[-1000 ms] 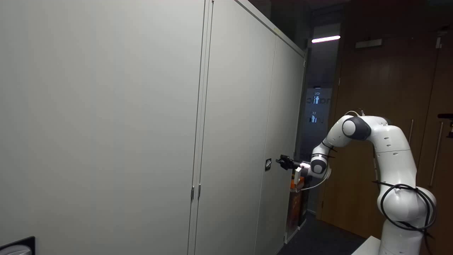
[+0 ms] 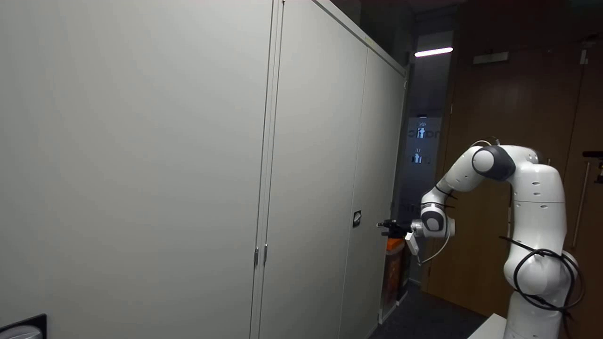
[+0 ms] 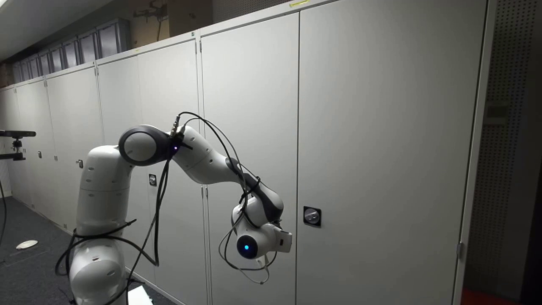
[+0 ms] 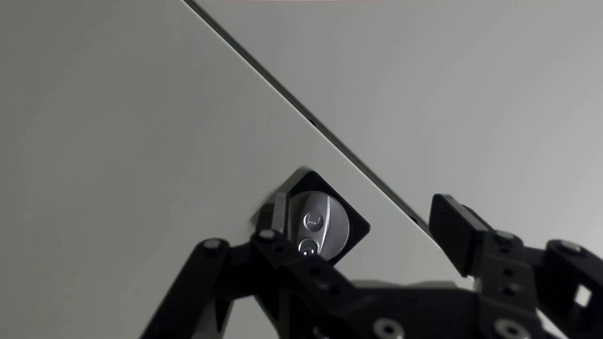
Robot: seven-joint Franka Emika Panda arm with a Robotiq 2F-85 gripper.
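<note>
A round silver turn-handle (image 4: 336,223) on a black diamond-looking plate is mounted on the grey cabinet door, close to the seam; it also shows as a small latch (image 2: 357,218) in exterior view 1 and a latch (image 3: 312,216) in exterior view 2. My gripper stands open, its fingers well apart with nothing gripped. In the wrist view the left finger (image 4: 280,214) overlaps the handle's left side, while the right finger lies beyond the seam. From the side, the gripper (image 2: 382,229) sits short of the door, apart from the handle. Exterior view 2 hides the fingers behind the wrist.
The cabinet doors (image 3: 391,127) form a flat wall in front of the arm, all closed. An orange-topped bin (image 2: 394,244) stands past the cabinet's end, and a wooden door (image 2: 509,113) is behind. Loose cables (image 3: 157,223) hang along the arm.
My arm has drawn back from the cabinet and dropped slightly. The gripper now sits farther from the handle and lower, and its tilt has changed. The cabinet doors look the same.
</note>
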